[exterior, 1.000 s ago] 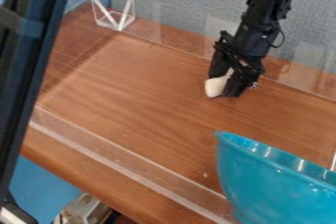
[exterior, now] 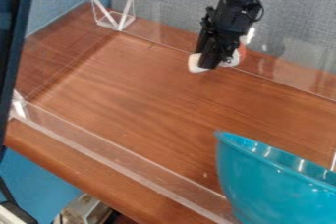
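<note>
My black gripper [exterior: 213, 49] hangs from the top of the view over the back of the wooden table [exterior: 132, 100], pointing down. Just at its fingertips is a small white object [exterior: 197, 63], partly hidden by the fingers. The object's pale and reddish cap [exterior: 237, 59] shows behind the gripper. Whether the fingers are closed on the white object, I cannot tell.
A large teal bowl [exterior: 276, 189] fills the front right. A clear plastic bracket [exterior: 113, 14] stands at the back left. Clear low walls edge the table. The middle and left of the surface are free.
The gripper has moved up and toward the back left, away from the middle. The white object at its fingertips has shifted the same way, and more shows behind it.
</note>
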